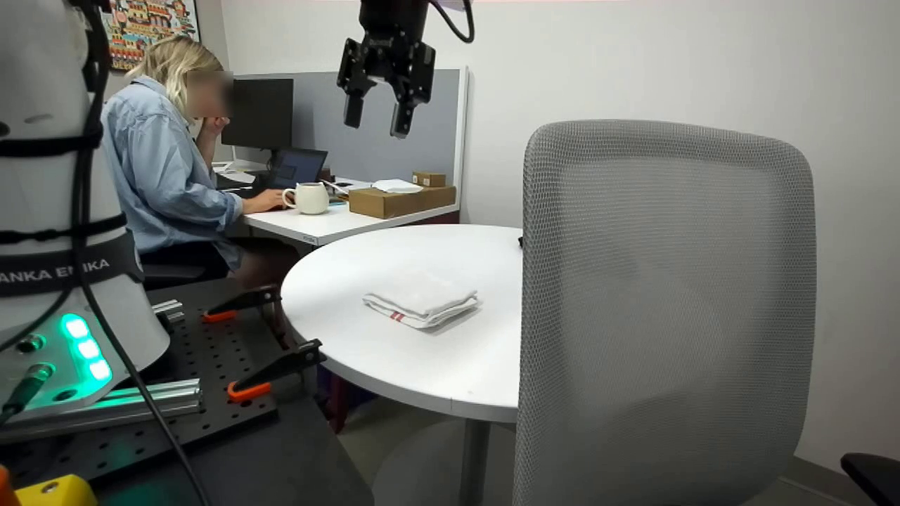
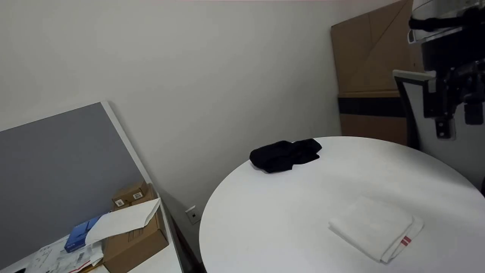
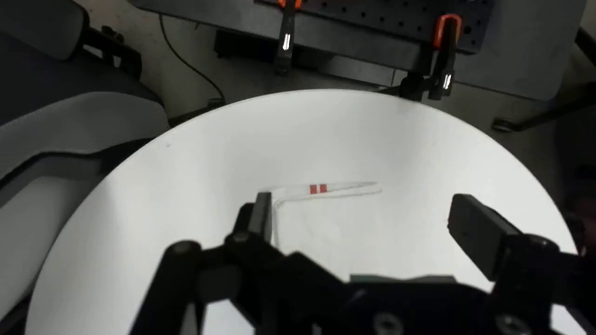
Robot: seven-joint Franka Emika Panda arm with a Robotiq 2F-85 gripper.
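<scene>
A folded white cloth (image 1: 422, 301) with red stripes at one corner lies flat on the round white table (image 1: 472, 371). In exterior view 2 the same cloth (image 2: 375, 227) rests on the table's near right part. My gripper (image 1: 377, 122) hangs high above the tabletop, open and empty. Its spread fingers also show at the right of exterior view 2. The wrist view looks down past the gripper onto the cloth (image 3: 335, 229), whose lower part is hidden behind the gripper body.
A crumpled black cloth (image 2: 284, 155) lies at the table's edge by the wall. A grey mesh chair (image 1: 666, 312) stands close against the table. A seated person (image 1: 173, 160) works at the desk behind, beside a mug (image 1: 310, 198). Clear tabletop surrounds the white cloth.
</scene>
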